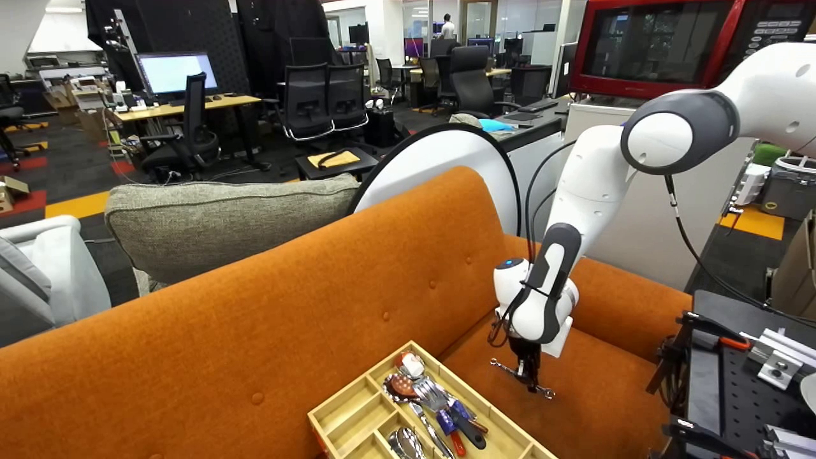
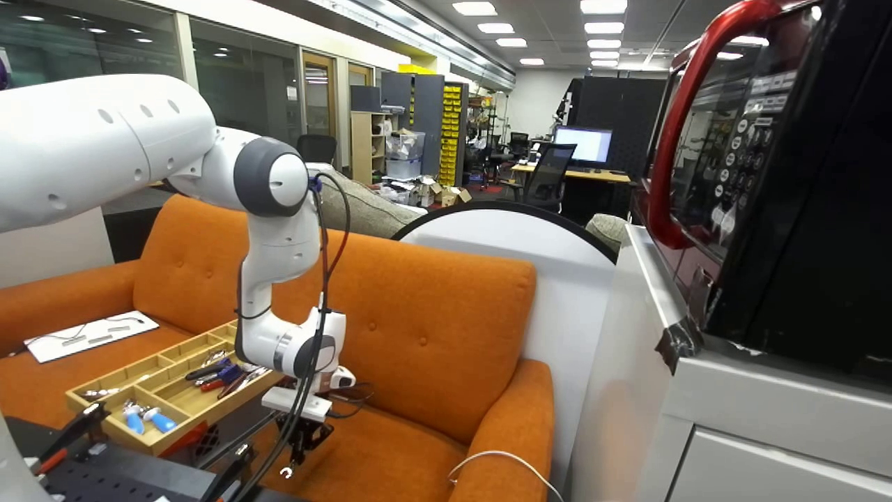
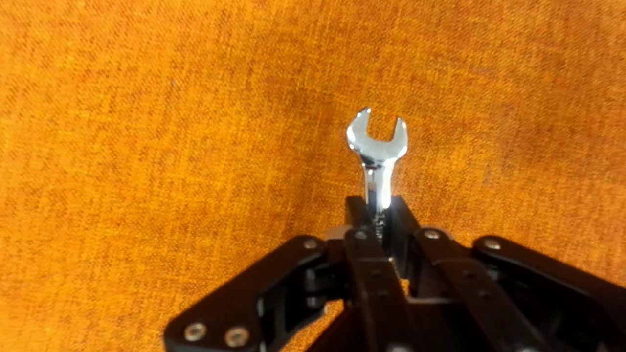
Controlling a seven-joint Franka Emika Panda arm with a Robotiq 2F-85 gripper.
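Note:
A shiny metal wrench (image 3: pixel 377 149) is clamped in my gripper; its open-finger end points away from the fingers in the wrist view. From the side, the wrench (image 1: pixel 545 393) sticks out on both sides of the gripper (image 1: pixel 528 376), roughly level and above the orange seat (image 1: pixel 489 413). In the second exterior view only one end of the wrench (image 2: pixel 286 473) shows, below the black gripper (image 2: pixel 302 447). To the left of the gripper stands a wooden divided tray (image 1: pixel 478 398) with utensils and tools.
Inside the tray lie a black-handled utensil (image 1: pixel 466 428), a whisk-like metal piece (image 1: pixel 407 442) and blue-handled tools (image 2: pixel 150 418). A black perforated table with clamps (image 1: pixel 746 390) borders the right. The sofa backrest (image 1: pixel 306 291) rises behind. Seat right of the tray is clear.

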